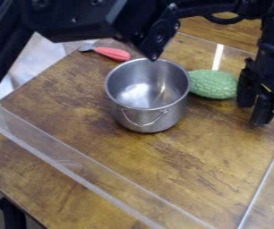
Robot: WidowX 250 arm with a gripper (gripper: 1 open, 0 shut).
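A steel pot (146,103) with a wire handle stands on the wooden table (115,179), upright. Just right of it lies a green textured object (211,84). My gripper (259,100) is at the right, beside the green object's right end and partly covering it; whether its fingers are open or shut is hard to make out.
A red-handled tool (109,53) lies at the back left. Clear strips run along the left front and right of the table. The front middle is bare, and a dark arm part hangs over the top left.
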